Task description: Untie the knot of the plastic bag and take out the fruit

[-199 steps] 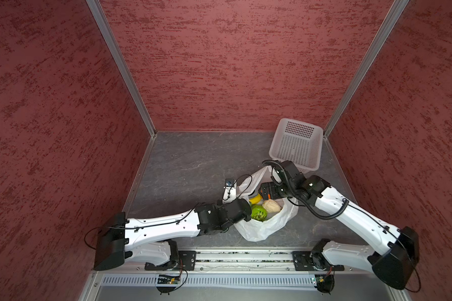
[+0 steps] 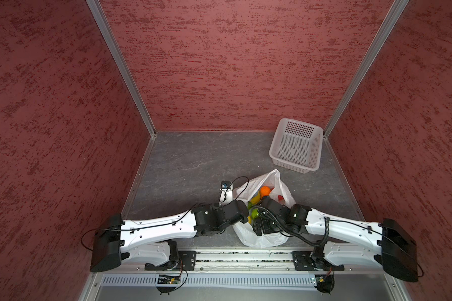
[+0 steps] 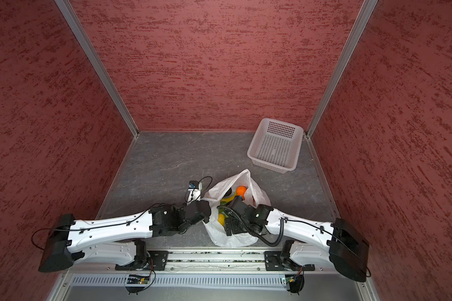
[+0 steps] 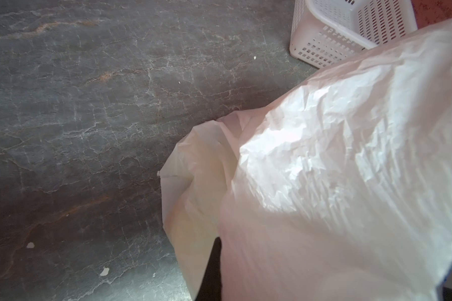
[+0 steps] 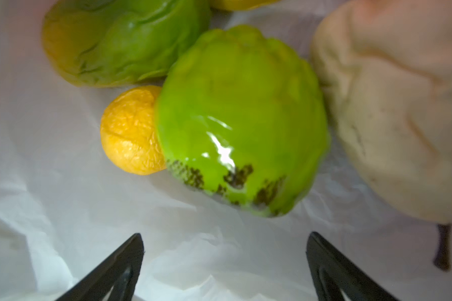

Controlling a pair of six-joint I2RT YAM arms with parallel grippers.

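The white plastic bag (image 2: 258, 239) stands open at the front of the table, with fruit inside. My left gripper is shut on the bag's film at its left side; the film hides much of that gripper. My right gripper is over the bag's opening, open, with fruit showing beyond its fingers. Just ahead of its fingertips lies a bumpy green fruit (image 5: 241, 120), flanked by a small yellow-orange fruit (image 5: 133, 131) and a large pale fruit (image 5: 396, 115). A green-yellow fruit (image 5: 123, 42) is farther up. An orange (image 2: 264, 191) shows near the bag's far side.
An empty white basket (image 2: 296, 145) stands at the back right, behind the bag. The grey table (image 2: 201, 155) is otherwise bare to the left and behind the bag. Both arms reach in low from the front corners.
My right gripper has come toward the front, from the bag's far right to over its near part. The orange has come into view behind it. My left arm has shifted only slightly.
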